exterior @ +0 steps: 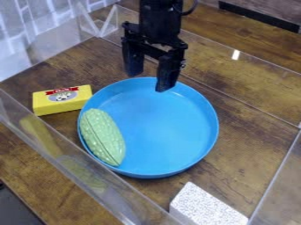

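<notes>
The black gripper (150, 68) hangs over the back edge of the blue plate (153, 132), its two fingers spread apart with no object visible between them. A pale green oblong item (102, 136) lies on the left part of the plate. A yellow box (62, 100) with a printed label lies on the wood to the plate's left.
A white speckled block (206, 207) sits at the front right. Clear plastic walls border the wooden floor (241, 88) along the left, front and right. The wood behind and right of the plate is bare.
</notes>
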